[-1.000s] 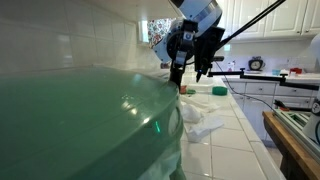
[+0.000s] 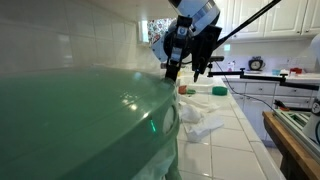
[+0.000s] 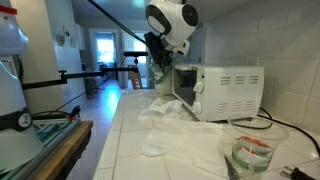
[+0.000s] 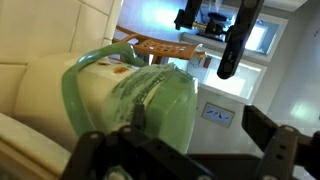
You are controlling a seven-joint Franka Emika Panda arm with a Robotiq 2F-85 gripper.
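Note:
A large translucent green container (image 2: 75, 115) fills the near left of the first exterior view. The gripper (image 2: 184, 72) points down at its far right rim, and part of the fingers is hidden there. In the wrist view, the green rim (image 4: 178, 105) and a pale inner surface (image 4: 110, 88) lie close to the dark gripper parts (image 4: 232, 55). Whether the fingers are closed on the rim does not show clearly. The second exterior view has the gripper (image 3: 158, 62) at the far end of the counter, beyond the microwave.
A white microwave (image 3: 218, 92) stands against the tiled wall. White cloths (image 3: 185, 145) lie on the tiled counter (image 3: 120, 150). A clear bowl with a green rim (image 3: 252, 152) sits at the near right. A wooden edge (image 2: 290, 145) stands across a gap from the counter.
The gripper has shifted slightly to the left. The green container's near wall and rim have tilted or moved a little; the counter items look unchanged.

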